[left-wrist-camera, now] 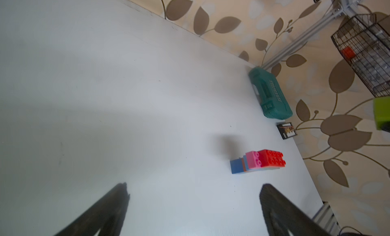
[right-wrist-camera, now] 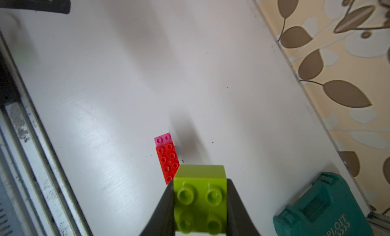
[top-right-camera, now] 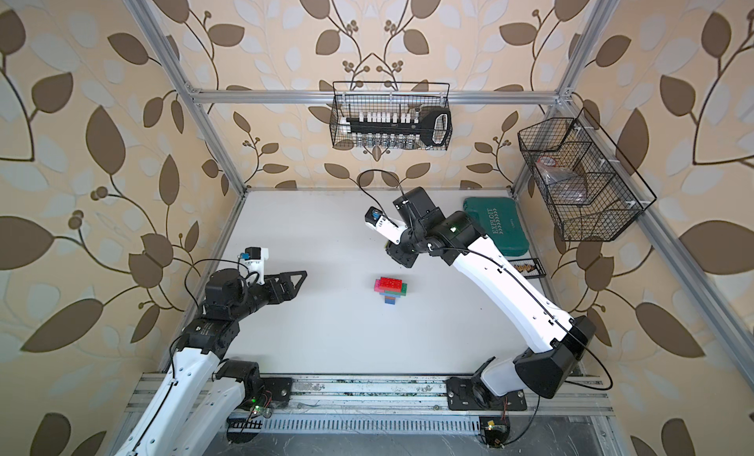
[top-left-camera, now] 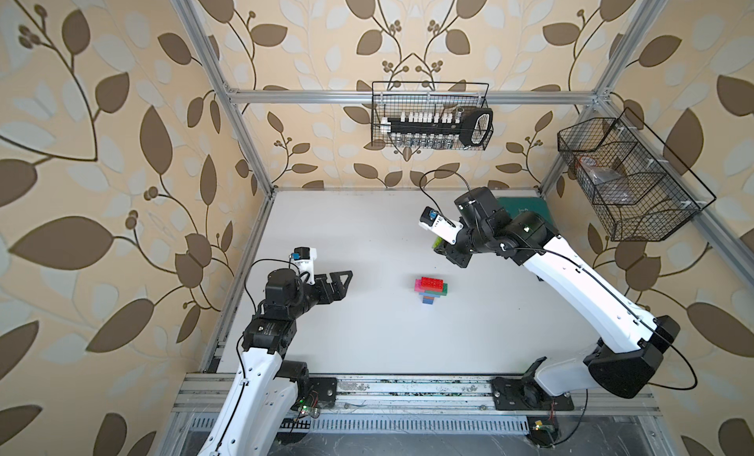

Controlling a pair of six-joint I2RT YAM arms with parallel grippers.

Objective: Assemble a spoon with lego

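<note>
Joined lego bricks lie mid-table: a red brick (top-left-camera: 431, 284), a pink brick (right-wrist-camera: 163, 139), a green brick (top-right-camera: 403, 289) and a blue brick (left-wrist-camera: 236, 166) toward the front. My right gripper is shut on a lime-green brick (right-wrist-camera: 199, 195), its studs facing the right wrist camera. It hangs above the table, just behind the joined bricks in the top views. Over the left side, my left gripper stands open with only bare table showing between its fingers.
A teal case (top-right-camera: 496, 225) sits at the back right, with a small black tray (top-right-camera: 527, 267) in front of it. Wire baskets (top-left-camera: 430, 118) hang on the back and right. The left half of the table is clear.
</note>
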